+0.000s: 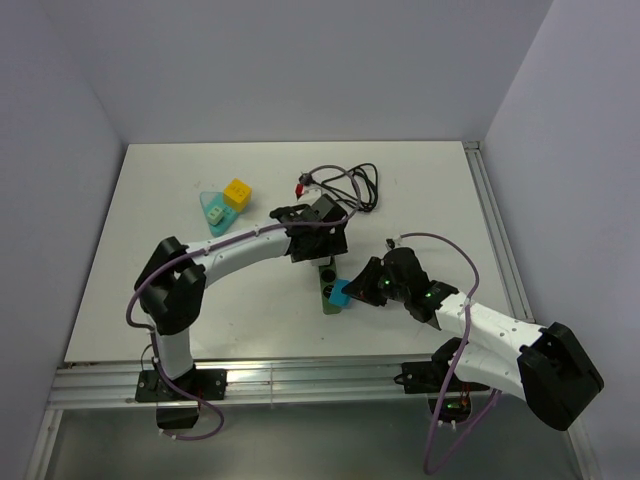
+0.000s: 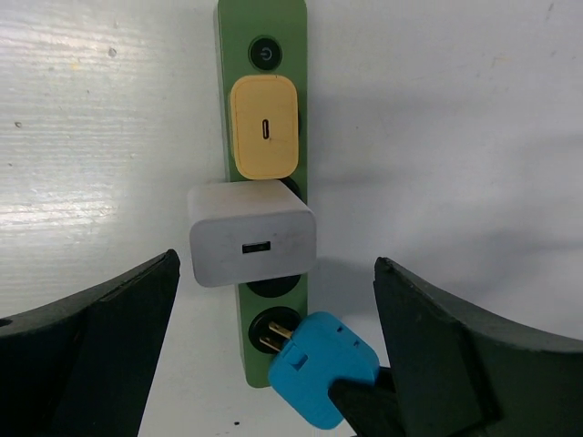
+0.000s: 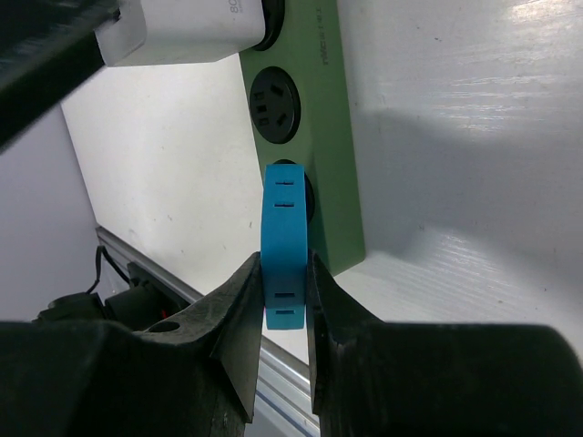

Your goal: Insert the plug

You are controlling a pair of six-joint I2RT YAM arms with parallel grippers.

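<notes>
A green power strip point(image 1: 330, 294) lies lengthwise on the table. My right gripper is shut on the blue plug point(image 2: 325, 366), whose two prongs sit at the strip's end socket point(image 2: 274, 330). The blue body is tilted and stands off the socket face. Over the strip, my left gripper is open, with nothing held. Between its fingers in view are a white plug point(image 2: 252, 233), seated on the strip, and beyond it a yellow plug point(image 2: 265, 127). An open socket point(image 3: 274, 105) shows between the white and blue plugs.
At the back left, a teal triangular tray point(image 1: 215, 228) stands beside a yellow block point(image 1: 237, 194). A black cable point(image 1: 364, 188) is coiled behind the strip. Free table lies to the left and at the back right.
</notes>
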